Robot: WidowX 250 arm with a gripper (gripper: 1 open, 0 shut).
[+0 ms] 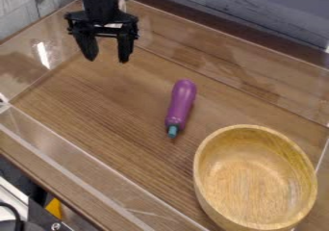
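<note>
A black robot arm reaches in at the upper left of the wooden table, its gripper (106, 48) pointing down with two dark fingers spread apart, nothing visible between them. A purple cylindrical object (183, 102) with a teal tip lies in the middle right, apart from the gripper. A large yellow bowl (255, 212) stands empty at the lower right.
The wooden table (90, 110) is bare at the centre and left. A raised grey-blue border runs along the back right. Cables and floor show past the lower left edge.
</note>
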